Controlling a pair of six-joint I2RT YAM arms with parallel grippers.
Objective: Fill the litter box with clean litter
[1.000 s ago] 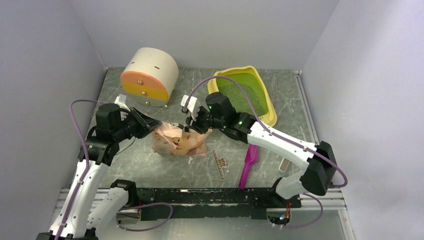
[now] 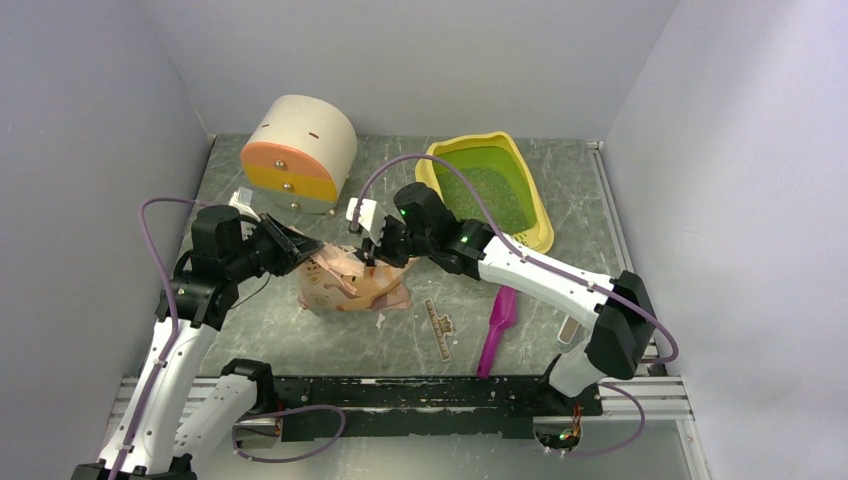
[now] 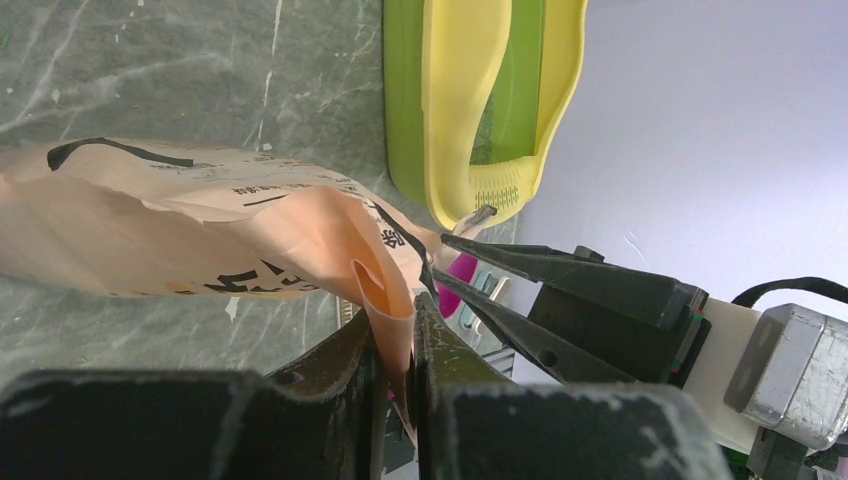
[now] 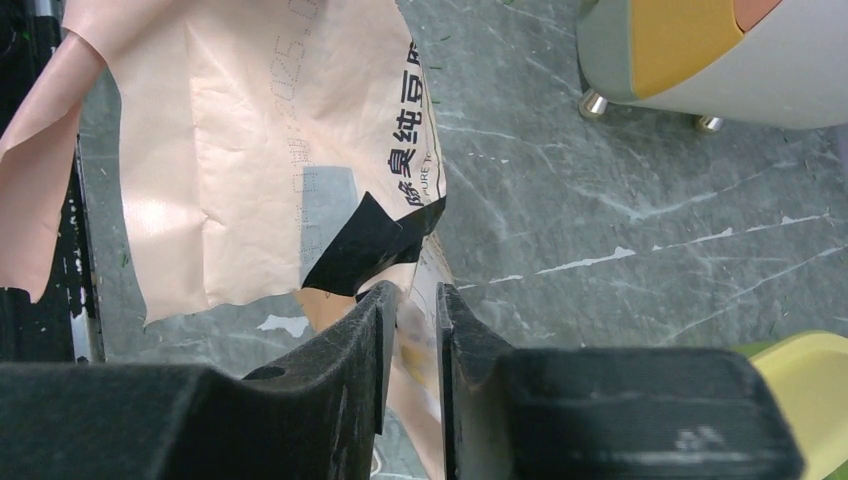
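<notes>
The pink paper litter bag [image 2: 345, 290] sits on the counter between my grippers. My left gripper has its fingers around a folded edge at the bag's left end. My right gripper is at the bag's right part, its fingers close together around the crumpled paper beside a black strip; whether it grips it is unclear. The yellow-rimmed litter box [image 2: 540, 215] stands behind my right arm with green visible inside; its contents are hard to make out.
A magenta scoop [image 2: 500, 325] lies at front right. A rounded white cabinet with orange and yellow drawers [image 2: 300, 150] stands at back left. A flat ruler-like piece [image 2: 439, 330] lies before the bag. Walls border three sides.
My right gripper has shifted left along the bag, and the bag has shifted slightly left with it. The left arm looks unchanged.
</notes>
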